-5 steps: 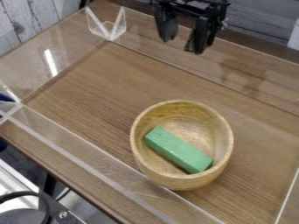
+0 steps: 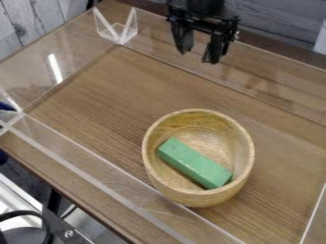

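My gripper (image 2: 201, 42) is at the top centre of the view, above the back of the wooden surface, open, with no object visible between its fingers. In the lower middle a round tan bowl (image 2: 197, 124) holds a green rectangular block (image 2: 193, 162), lying flat and slanted.
Clear tape or plastic (image 2: 117, 29) shows at the top left and along the left side. A black cable (image 2: 36, 217) curls at the bottom left corner. The middle and right of the wooden surface are clear.
My gripper now stands slightly lower in the view than about a second ago. The bowl and green block have not moved.
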